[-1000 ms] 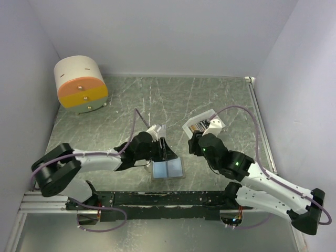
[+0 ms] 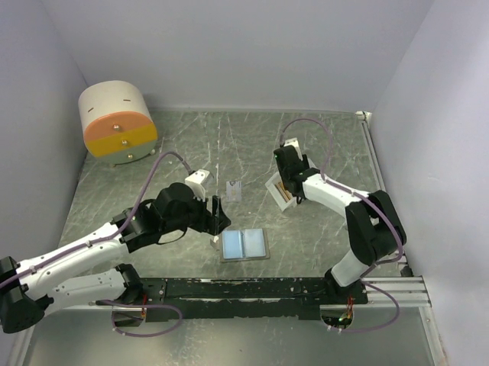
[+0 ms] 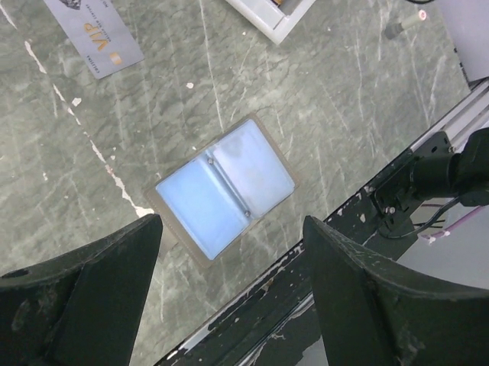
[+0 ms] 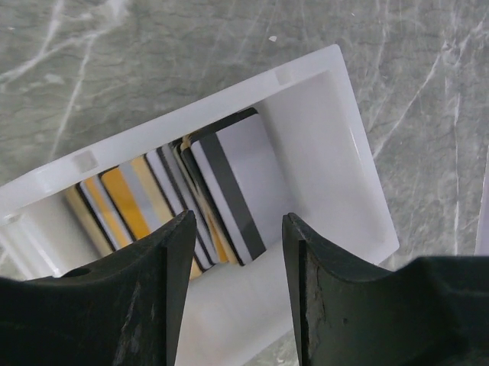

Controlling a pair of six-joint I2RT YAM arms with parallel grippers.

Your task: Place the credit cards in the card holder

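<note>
The light-blue card holder [image 3: 200, 204] lies open on the table below centre, beneath my left gripper, which is open with nothing between its fingers. A grey card [image 3: 99, 38] lies flat above the holder. In the right wrist view, a white tray [image 4: 355, 152] holds several stacked cards [image 4: 237, 179], white, black and yellow-striped. My right gripper is open over that tray, which it partly hides in the top view.
A white drum-like cabinet with orange and yellow drawers [image 2: 118, 130] stands at the back left. The back middle of the table is clear. Rails and walls bound both sides.
My right gripper has moved from the front to back over the white tray. My left gripper has moved left and up, away from the holder.
</note>
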